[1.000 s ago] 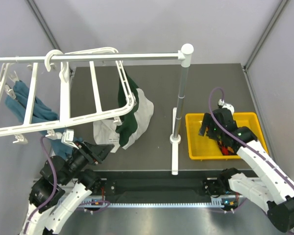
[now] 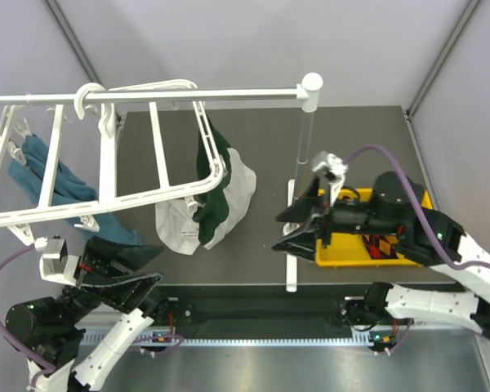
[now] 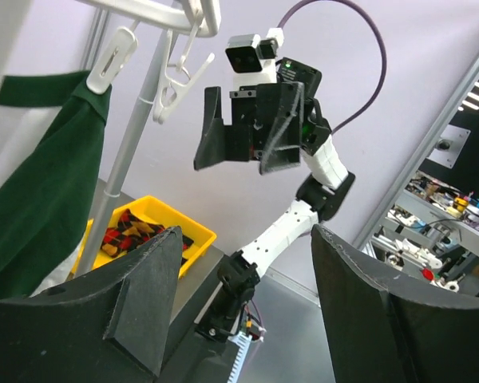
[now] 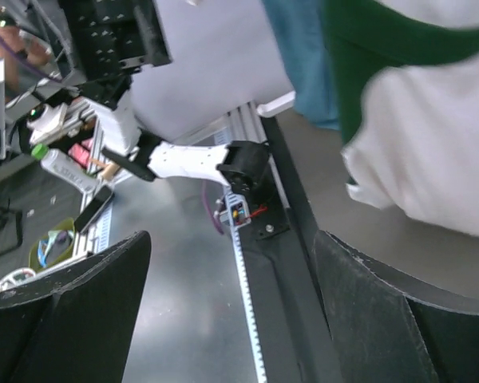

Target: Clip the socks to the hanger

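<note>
The white hanger [image 2: 106, 200] hangs from a metal rail at the upper left of the top view. Blue socks [image 2: 86, 196] dangle from clips on its left side. On the right side hang a green and white sock [image 2: 216, 196]; in the left wrist view a white clip [image 3: 113, 60] grips its green part, and an empty clip [image 3: 176, 92] is beside it. My left gripper [image 2: 159, 265] is open below the hanger's front edge, nothing between its fingers. Right of the stand pole, my right gripper [image 2: 282, 233] is open and empty, apart from the socks.
A yellow bin [image 2: 355, 257] holding a red and black patterned item [image 2: 380, 247] sits at the right, partly under my right arm. The upright metal pole [image 2: 302, 155] stands between the green sock and the bin. Grey table [image 2: 269, 139] behind is clear.
My right arm has risen from over the yellow bin and moved left toward the pole, its gripper now wider. My left gripper has drawn back left and opened. The hanging socks look unchanged.
</note>
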